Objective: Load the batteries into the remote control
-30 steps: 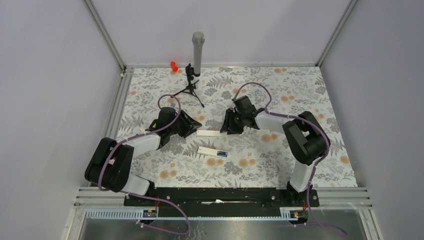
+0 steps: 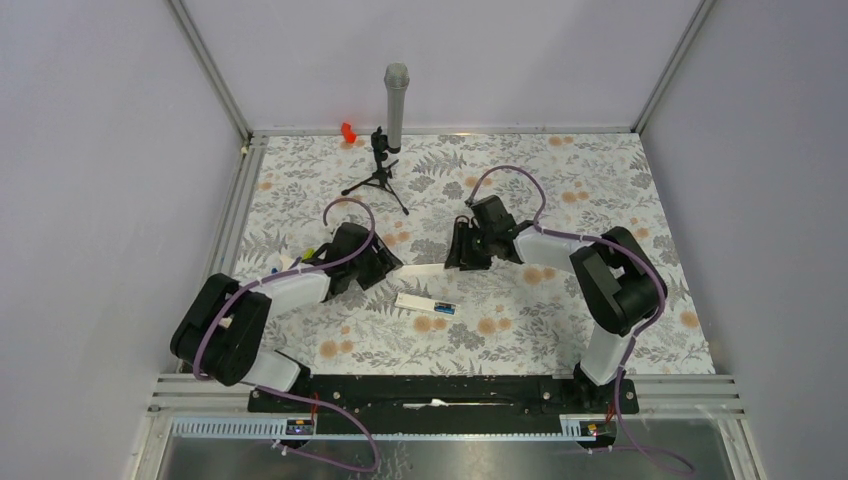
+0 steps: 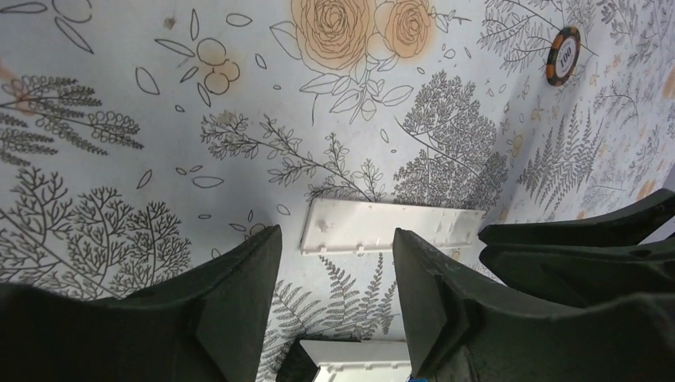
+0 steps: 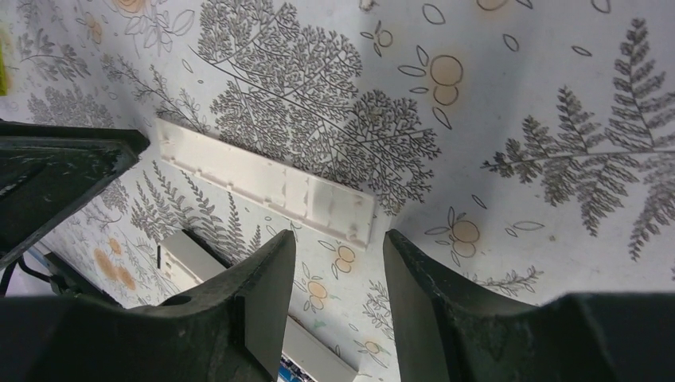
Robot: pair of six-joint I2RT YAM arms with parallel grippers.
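On the patterned cloth lies a long flat white piece (image 2: 421, 270) with small tabs along one edge, which looks like a battery cover. My left gripper (image 2: 393, 270) stands open at its left end. At the opposite end, my right gripper (image 2: 454, 266) is also open. The left wrist view shows the white piece (image 3: 350, 227) beyond parted fingertips. In the right wrist view, the near end of the piece (image 4: 342, 211) appears beyond the gap between the fingers. Nearer the front rests the white remote (image 2: 415, 302), with a dark and blue section (image 2: 445, 309) at its right end.
A microphone-like object (image 2: 396, 95) stands behind a small black tripod (image 2: 380, 175) at the back, near a red item (image 2: 348, 132). Yellow and blue things are partly hidden behind the left arm. A round chip (image 3: 563, 56) shows on the cloth. The right side is mostly clear.
My left gripper has dipped toward the front and come slightly right. The white piece and my right gripper have shifted a little to the right. The remote has stayed in place.
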